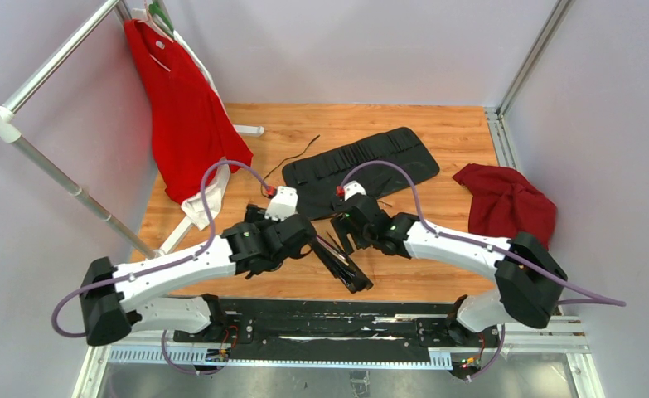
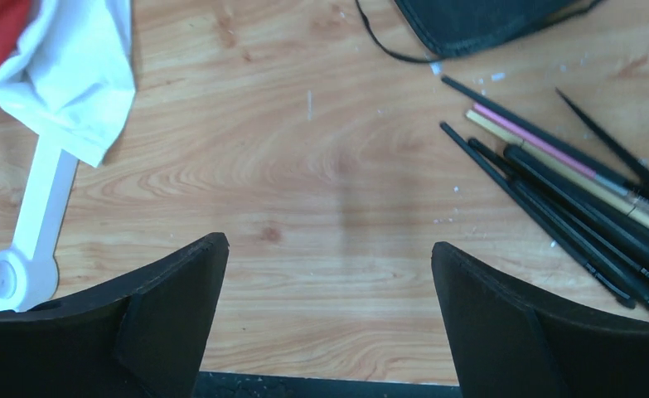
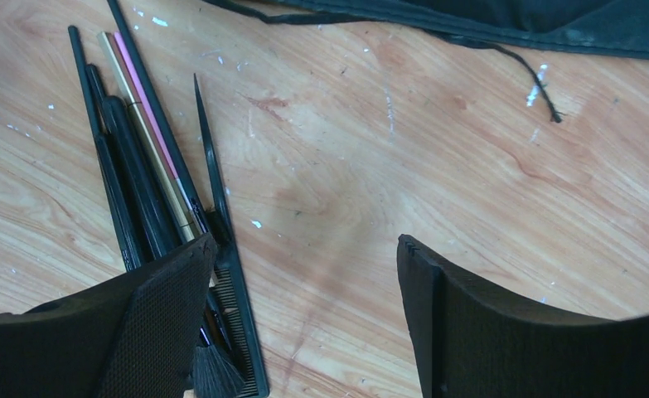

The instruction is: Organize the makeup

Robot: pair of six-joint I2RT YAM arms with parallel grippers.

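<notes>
A bundle of makeup brushes and pencils (image 1: 343,264) lies slantwise near the table's front edge. In the right wrist view the brushes (image 3: 144,157) lie close together, mostly black, one pinkish, with a black comb (image 3: 238,315) alongside; a finger hides part of them. The left wrist view has them (image 2: 553,170) off to the right. The black roll-up case (image 1: 362,166) is spread flat behind, its pockets looking empty. My left gripper is open over bare wood left of the bundle. My right gripper, open and empty, hovers just right of it.
Red and white clothes (image 1: 180,108) hang from a rail at the left, its white foot (image 2: 43,199) on the table. A dark red cloth (image 1: 507,203) lies crumpled at the right. Bare wood (image 1: 445,215) shows between cloth and case.
</notes>
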